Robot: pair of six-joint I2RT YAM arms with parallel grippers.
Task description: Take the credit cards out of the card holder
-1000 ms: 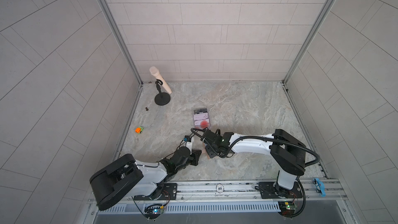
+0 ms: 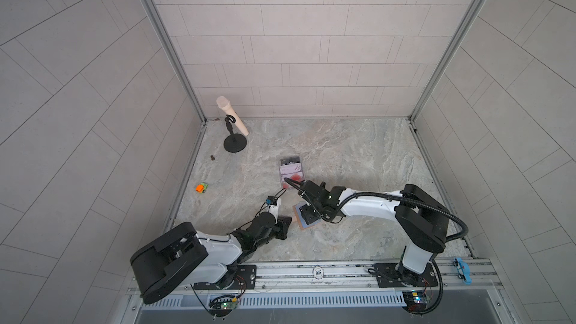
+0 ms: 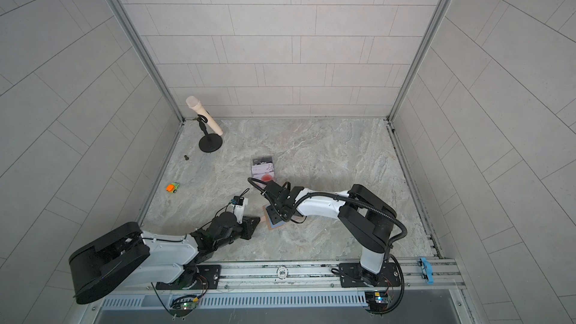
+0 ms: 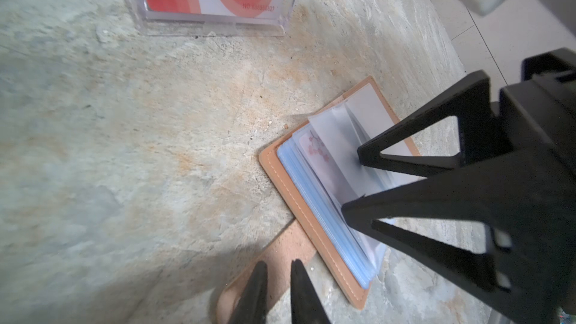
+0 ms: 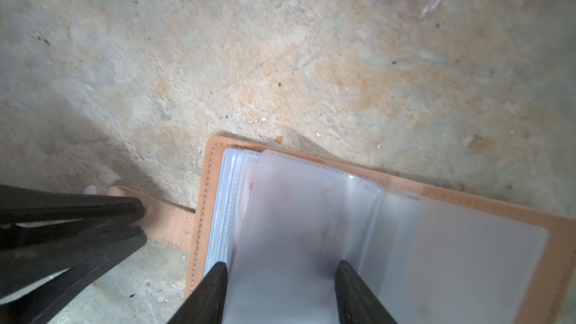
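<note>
The card holder lies spread on the table, tan-bordered with stitched edges and clear sleeves. Its tan strap points left. A card with a pinkish print shows inside the sleeves, and a clear flap stands partly lifted over it. My right gripper is open above that flap, one finger on each side, with no card seen gripped. At the strap, my left gripper is parted by a narrow gap; the strap shows behind its fingertips. The arms cover most of the holder in the top views.
A clear case holding a card with red circles lies just behind the holder. Farther left are a microphone on a stand and a small orange toy. The table's right side is clear.
My right gripper has shifted slightly right and away from the left one, exposing more of the holder. The left arm looks unmoved.
</note>
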